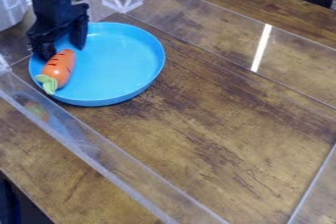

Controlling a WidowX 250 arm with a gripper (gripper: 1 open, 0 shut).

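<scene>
A blue round plate (118, 71) lies at the upper left of the camera view. On its left part rests an orange toy carrot (58, 69) with a pale green top toward the viewer. The dark gripper (59, 41) is low over the plate's back left rim, just behind the carrot; whether its fingers are open or shut is hard to make out.
Clear plastic walls run along the left, back and right of the wooden table (210, 140). A small clear piece stands behind the plate. The middle and right of the table are bare.
</scene>
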